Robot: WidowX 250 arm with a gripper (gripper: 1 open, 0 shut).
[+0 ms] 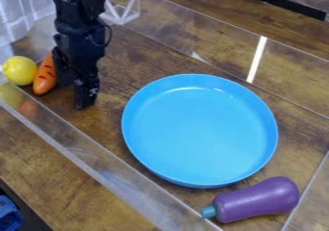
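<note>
My black gripper [77, 81] hangs low at the upper left, open, just right of an orange carrot [44, 78] that lies along the left side. A yellow lemon-like object [19, 69] sits left of the carrot. Whether the fingers touch the carrot is hard to tell.
A large blue plate [198, 129] fills the centre right, and a purple eggplant [257, 198] lies below it at the lower right. Clear barrier strips run along the left and front. The wooden surface [167, 42] behind the plate is bare.
</note>
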